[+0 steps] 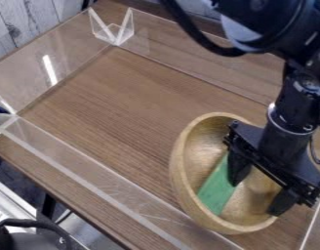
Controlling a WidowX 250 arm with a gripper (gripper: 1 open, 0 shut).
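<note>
My black gripper [264, 166] reaches down from the upper right into a wooden bowl [190, 159] at the lower right of the camera view. Its fingers are open and sit inside the bowl, over a green rectangular object [218, 190] lying there, partly hidden by the near finger. I cannot tell whether the fingers touch it.
A wooden table [110, 98] with clear plastic walls along its edges fills the view. The middle and upper left of the surface are clear. Black cables and dark parts show at the lower left, outside the walls.
</note>
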